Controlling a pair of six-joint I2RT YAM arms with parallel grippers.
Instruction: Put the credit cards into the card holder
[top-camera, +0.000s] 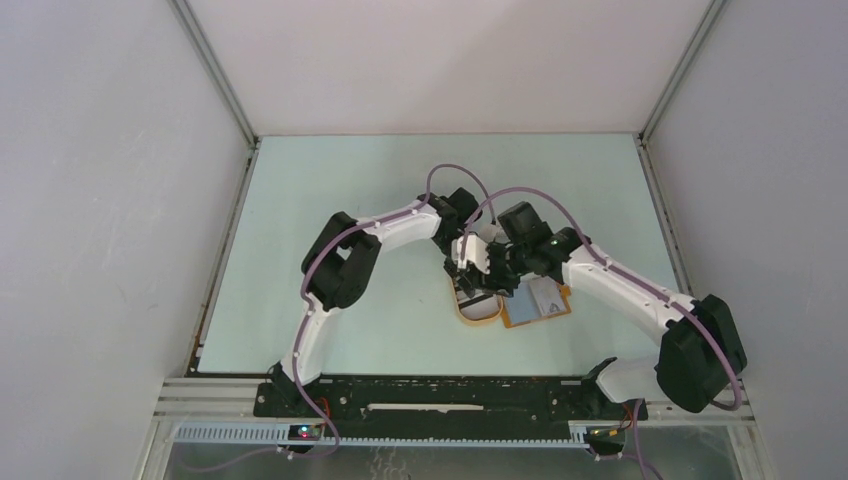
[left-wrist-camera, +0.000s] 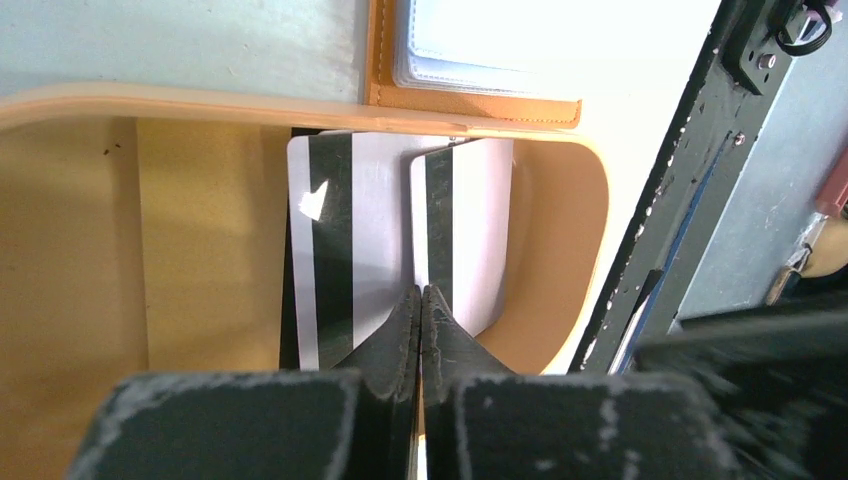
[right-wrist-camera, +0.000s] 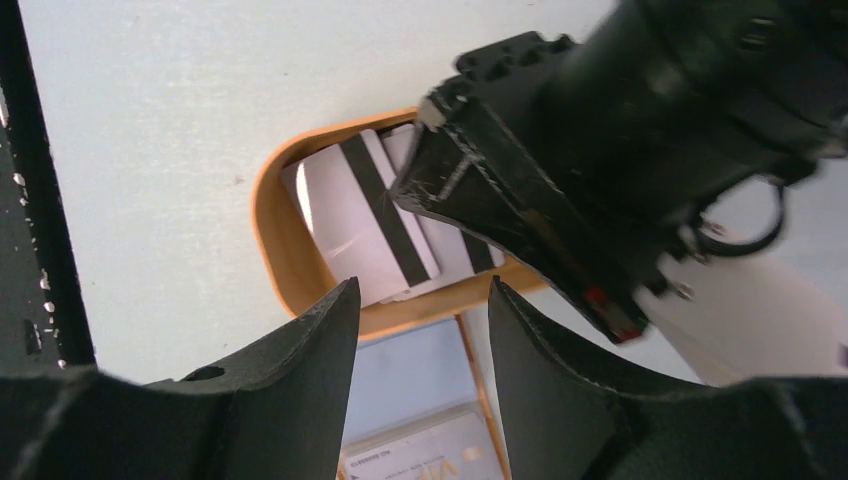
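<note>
A tan box (left-wrist-camera: 250, 108) holds white cards with black stripes. In the left wrist view one white card with black stripe (left-wrist-camera: 483, 205) leans over another striped card (left-wrist-camera: 380, 190). My left gripper is shut with nothing gripped; its tips sit at the lower part of the leaning card, which lies outside the fingers. The right wrist view shows the cards (right-wrist-camera: 345, 215) partly behind the left gripper. There my right gripper stands open and empty, over the box's rim beside the card holder. The card holder (top-camera: 537, 303), orange-edged with pale pockets, lies open just right of the box.
Both arms crowd together above the box, hiding its far part in the top view. A white object (top-camera: 490, 232) shows partly behind the grippers. The table's left side (top-camera: 260, 270) is bare, and a black rail (top-camera: 420, 400) runs along the front.
</note>
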